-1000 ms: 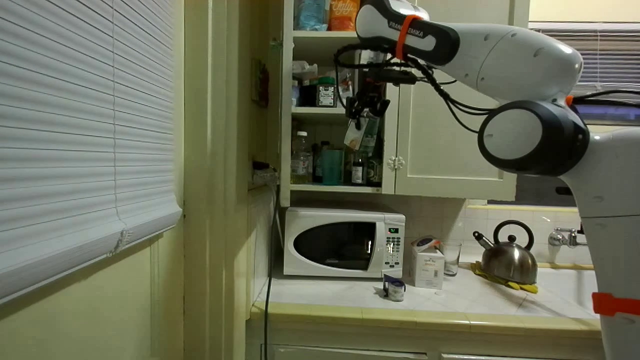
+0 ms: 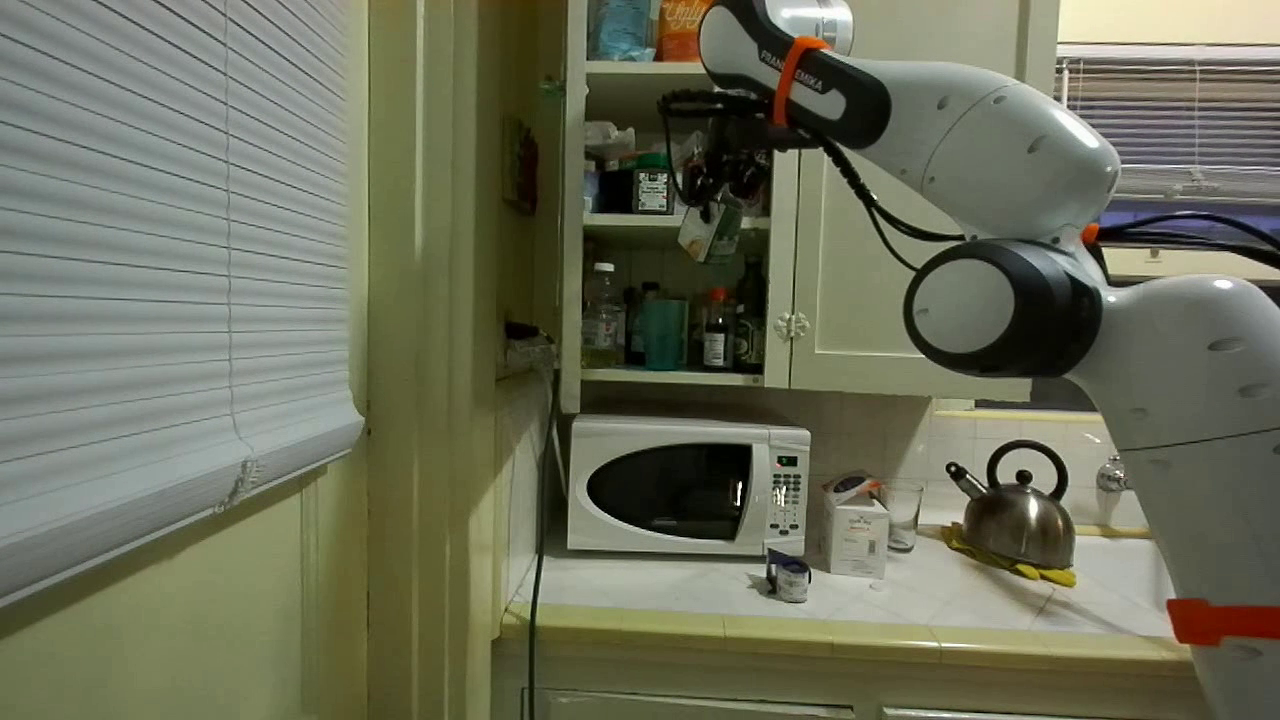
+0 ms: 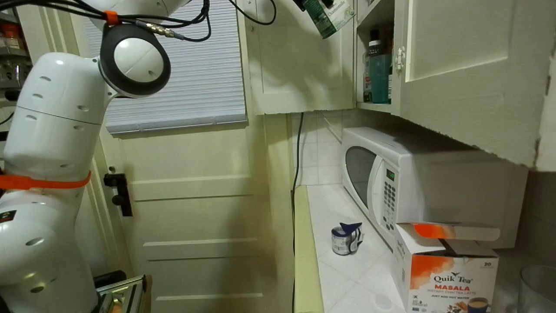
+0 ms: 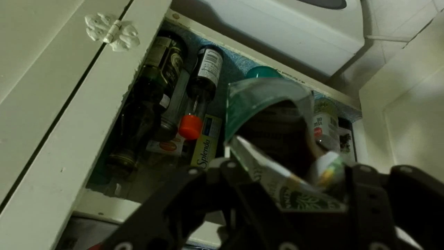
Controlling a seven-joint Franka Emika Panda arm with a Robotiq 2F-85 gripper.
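My gripper is shut on a green and white tea box [image 3: 325,15], whose label reads Chamomile in exterior view 2. In exterior view 1 the tea box [image 2: 710,232] hangs tilted beneath the fingers, in front of the open cupboard at about the height of its middle shelf board. From the wrist view, the box's near end is open with flaps standing out, and its inside looks dark. Most of the gripper is cut off at the top edge of exterior view 2.
Several bottles, a teal cup [image 2: 663,334] and a Splenda box [image 4: 206,141] fill the cupboard's lower shelf. A cupboard door [image 3: 469,68] stands open. Below are a microwave [image 2: 690,486], a small mug [image 2: 789,581], a Quik Tea box [image 3: 453,281] and a kettle [image 2: 1020,524].
In exterior view 1 my gripper has risen and shifted slightly left, carrying the tea box. The box hangs higher and is turned differently.
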